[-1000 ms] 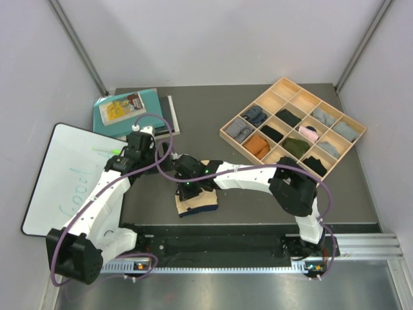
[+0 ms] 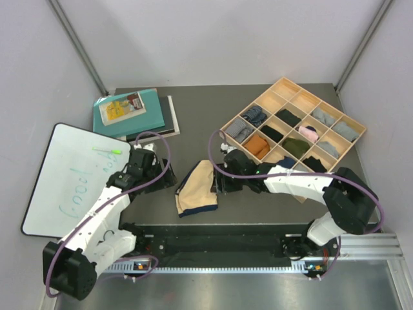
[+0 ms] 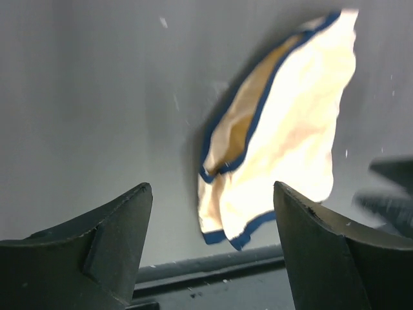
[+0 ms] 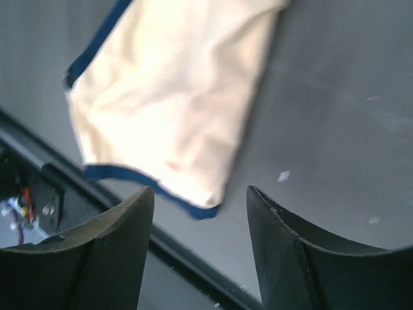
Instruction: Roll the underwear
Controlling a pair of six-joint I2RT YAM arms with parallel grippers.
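Note:
The beige underwear (image 2: pixel 197 189) with navy bands lies on the grey table in a narrow folded shape, longer front to back. In the left wrist view one long navy edge of the underwear (image 3: pixel 284 129) stands slightly open, showing a tan inside. My left gripper (image 2: pixel 171 179) is open just left of the cloth, with nothing between its fingers. On the right side, close to the cloth's edge, my right gripper (image 2: pixel 217 188) is open too. The right wrist view shows the underwear's (image 4: pixel 171 103) navy-banded near end ahead of the open, empty fingers (image 4: pixel 126 226).
A wooden divided box (image 2: pixel 282 89) with rolled cloths in several compartments sits at the back right. Books (image 2: pixel 148 110) are stacked at the back left, and a whiteboard (image 2: pixel 71 174) lies at the left. Bare table (image 2: pixel 200 123) stretches behind the underwear.
My right gripper has left its place over the cloth and moved right, uncovering it. My left gripper has come down towards the front and slightly right. The underwear has stayed about where it was.

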